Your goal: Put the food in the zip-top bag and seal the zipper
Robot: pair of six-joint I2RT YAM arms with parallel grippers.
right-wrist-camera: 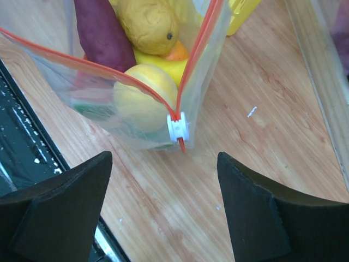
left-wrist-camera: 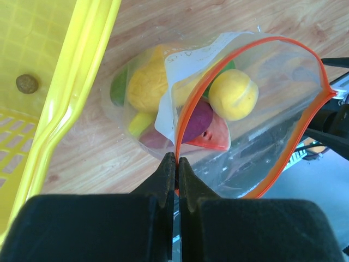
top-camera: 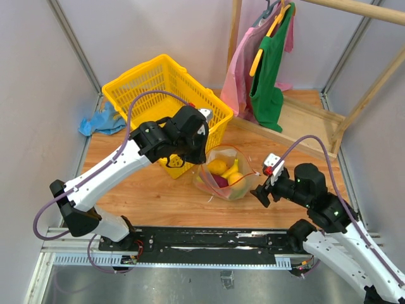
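Note:
A clear zip top bag with an orange-red rim stands wide open on the table, full of play food. Through it show a yellow ball-shaped fruit, a watermelon slice, a purple eggplant and a mango-like fruit. My left gripper is shut on the bag's rim at the corner on the basket side. At the opposite corner sits the white zipper slider. My right gripper stands open just short of that slider, its fingers apart and nothing between them.
A yellow basket stands close behind and left of the bag. A blue cloth lies at the left. Pink and green clothes hang on a wooden rack at the back right. Bare table lies in front of the bag.

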